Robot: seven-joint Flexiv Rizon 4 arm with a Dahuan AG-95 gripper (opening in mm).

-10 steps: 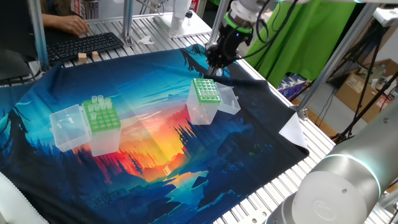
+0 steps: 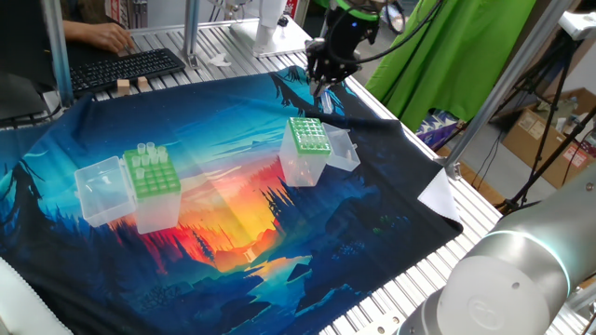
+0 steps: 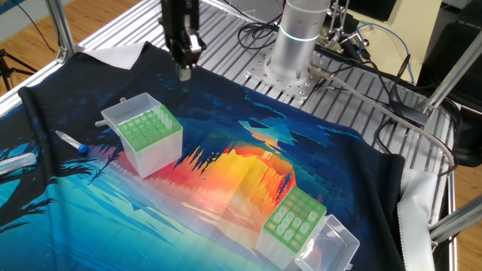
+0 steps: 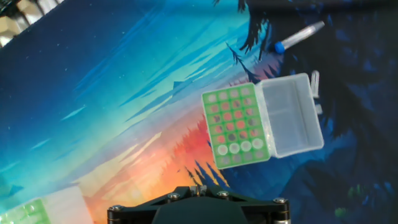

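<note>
My gripper (image 3: 183, 74) hangs high over the cloth, away from both racks. In the wrist view its black fingers meet at the bottom centre, shut, with nothing seen between them. One clear box with a green rack (image 4: 236, 127) has its lid open to the side; a row of white-topped tubes (image 4: 234, 148) sits in it. The second clear box with a green rack (image 2: 156, 177) stands apart, several clear tubes (image 2: 142, 160) poking up from it. Only part of that box (image 4: 62, 208) enters the wrist view, at lower left.
A blue-capped marker (image 3: 71, 141) lies on the cloth beside the first box, and a clear, elongated object (image 3: 16, 162) is at the left edge. Both open lids (image 2: 102, 191) spread sideways. Cloth between the boxes is clear. A keyboard (image 2: 126, 69) is at the back left.
The gripper has risen a little and shifted slightly left in exterior view 1. Boxes, tubes and cloth stay where they were.
</note>
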